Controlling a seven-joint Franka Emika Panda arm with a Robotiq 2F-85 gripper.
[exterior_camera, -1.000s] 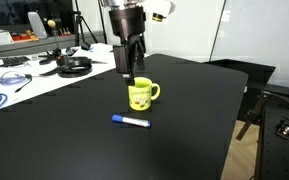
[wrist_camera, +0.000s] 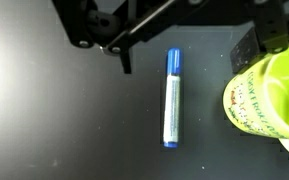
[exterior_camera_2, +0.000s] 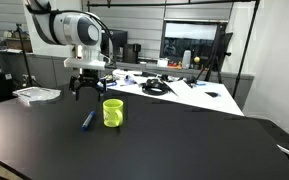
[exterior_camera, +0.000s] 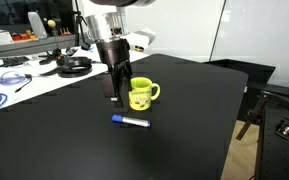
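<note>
A blue-and-white marker [wrist_camera: 171,105] lies flat on the dark table, its blue cap [wrist_camera: 174,62] pointing up toward the gripper in the wrist view. Beside it stands a yellow-green mug [exterior_camera: 141,94], upright, with printed decoration on its side. My gripper is open, its fingers spread to either side of the marker's cap end in the wrist view, with nothing held. In exterior view 2 the gripper [exterior_camera_2: 89,90] hangs above the table, behind the marker [exterior_camera_2: 88,121]. The right finger [wrist_camera: 248,52] appears close to the mug; whether they touch I cannot tell.
Black headphones [exterior_camera: 74,66] and blue cables [exterior_camera: 8,78] lie on the white surface at the back left in exterior view 1. A clear tray [exterior_camera_2: 38,94] sits at the left in exterior view 2. Bare table [exterior_camera: 189,120] extends around the marker and right of the mug.
The gripper was above the mug about a second ago, and is now further left in exterior view 1. It has since come lower, with a slight shift left. Marker and mug have stayed put.
</note>
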